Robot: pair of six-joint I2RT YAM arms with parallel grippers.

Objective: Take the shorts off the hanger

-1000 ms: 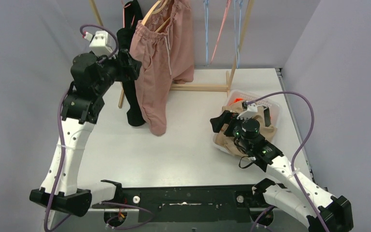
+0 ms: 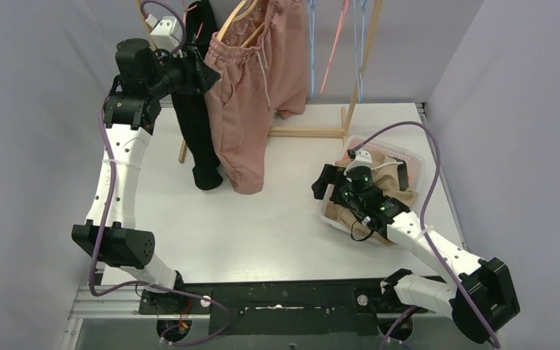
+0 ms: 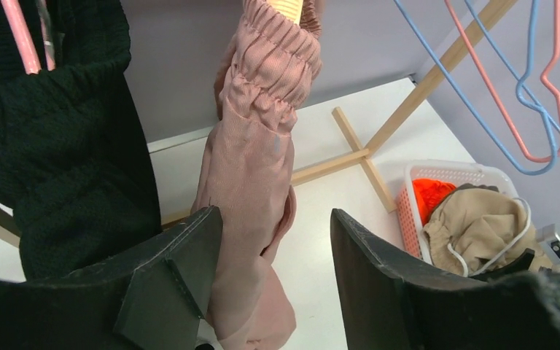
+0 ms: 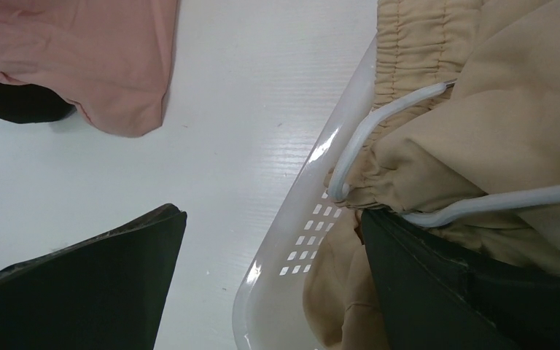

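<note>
Pink shorts (image 2: 242,109) hang at their waistband from a wooden hanger (image 2: 235,20) at the back. In the top view, my left gripper (image 2: 208,76) is at their left edge, just below the waistband. Its fingers (image 3: 179,281) stand apart in the left wrist view, with the shorts' side showing upright between and beyond them; whether they touch the cloth, I cannot tell. Over the left rim of the basket, my right gripper is open, one finger (image 4: 408,284) against or just above beige cloth.
A black garment (image 3: 73,160) hangs close left of the shorts. A white basket (image 3: 474,169) holds beige clothing (image 4: 525,124) and a white hanger (image 4: 379,120). Blue hangers (image 3: 474,124) hang empty on the right. The table's middle (image 2: 277,233) is clear.
My left gripper has gone toward the back and come slightly right beside the shorts, whose lower leg has swung right. My right arm has shifted a little left, its gripper still over the basket's edge.
</note>
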